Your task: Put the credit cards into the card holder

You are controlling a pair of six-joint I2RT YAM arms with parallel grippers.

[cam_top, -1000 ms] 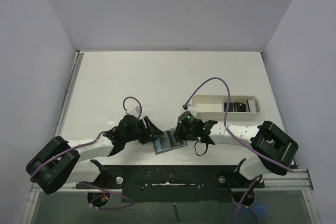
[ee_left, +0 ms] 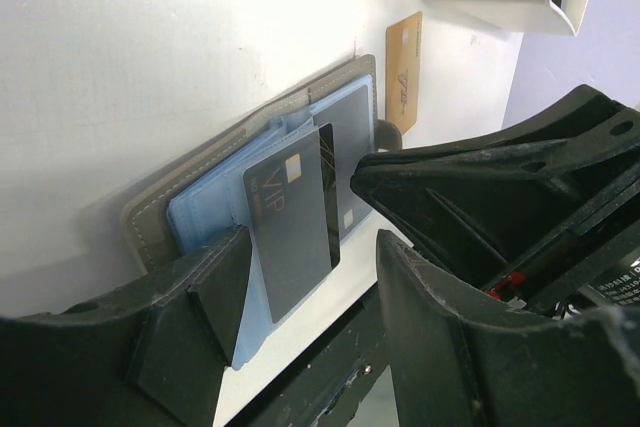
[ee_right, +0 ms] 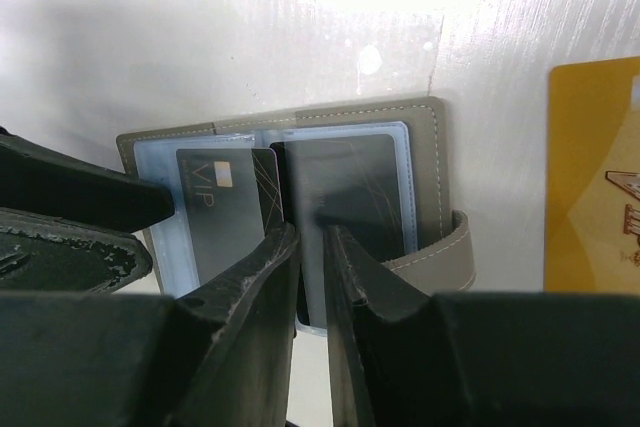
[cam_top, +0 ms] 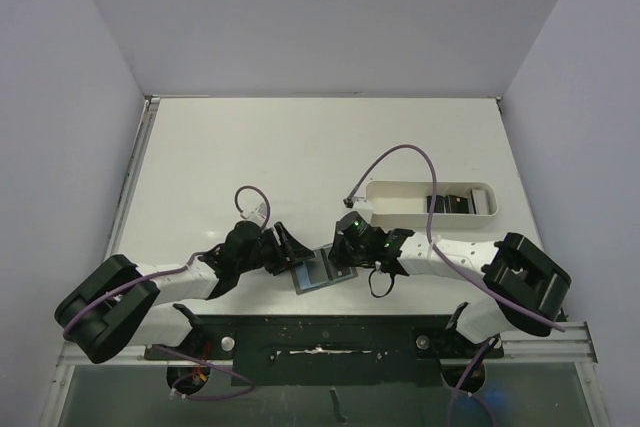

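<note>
The open card holder (ee_right: 435, 167), grey with blue sleeves, lies on the table between my grippers, holding a black VIP card (ee_left: 285, 232) and a second dark card (ee_right: 355, 192) beside it. My left gripper is open over the holder, fingers either side of the VIP card's lower part. My right gripper sits low over the gap between the two cards, fingertips a little apart; whether anything is between them I cannot tell. A gold card (ee_right: 590, 187) lies beside the holder.
A white divided box (cam_top: 400, 197) with dark items in its right end stands behind the right arm. The table's back and left are clear; its front edge is just below the holder.
Both arms have shifted only slightly around the holder; the holder stays in place between them.
</note>
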